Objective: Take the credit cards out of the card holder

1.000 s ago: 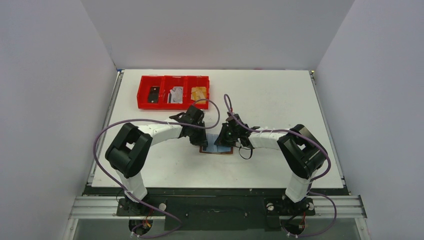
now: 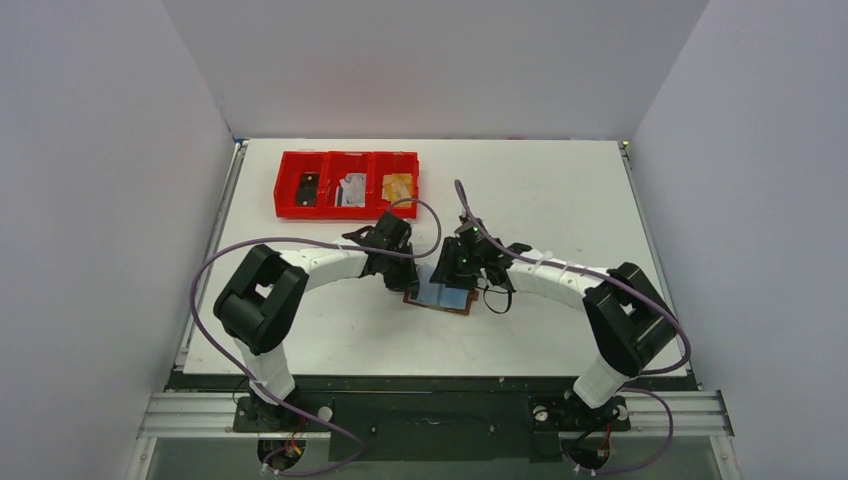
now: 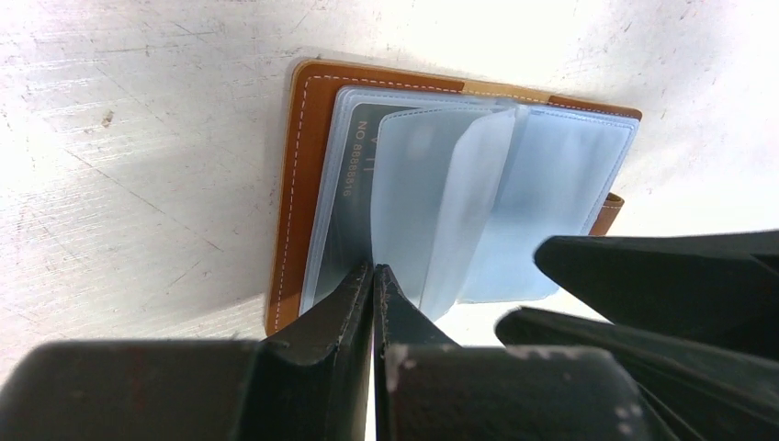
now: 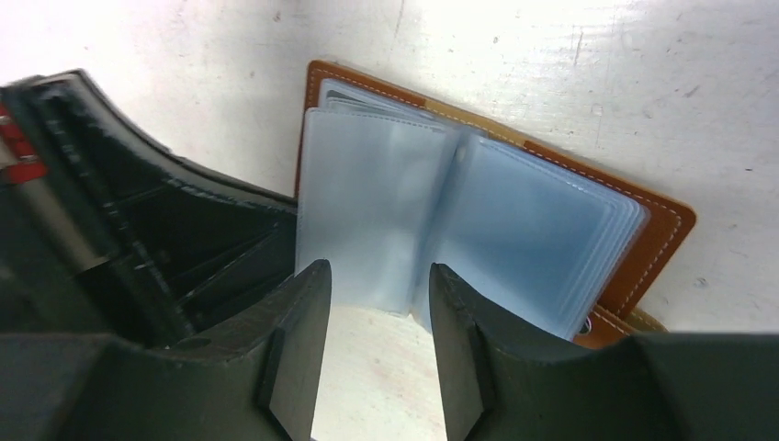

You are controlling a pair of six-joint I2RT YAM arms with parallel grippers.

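Note:
The brown card holder [image 2: 440, 304] lies spread open on the table, its clear bluish sleeves [image 4: 542, 220] facing up. In the left wrist view a dark card [image 3: 360, 170] with printed numbers shows at the holder's left side, partly covered by a lifted sleeve [image 3: 432, 175]. My left gripper is shut, its tips at the edge of that sleeve; whether the thin edge is pinched between them is hard to see. Over the sleeves my right gripper stands open, with nothing held between its fingers.
A red tray [image 2: 325, 211] with three compartments stands at the back left, holding a dark item, whitish cards [image 2: 352, 189] and yellowish ones [image 2: 397, 188]. Both grippers are close together over the holder. The table's right and front areas are clear.
My right arm has shifted to the right and slightly back, and its gripper has opened wider. The card holder has turned a little, its right end towards the front. The left arm barely moved.

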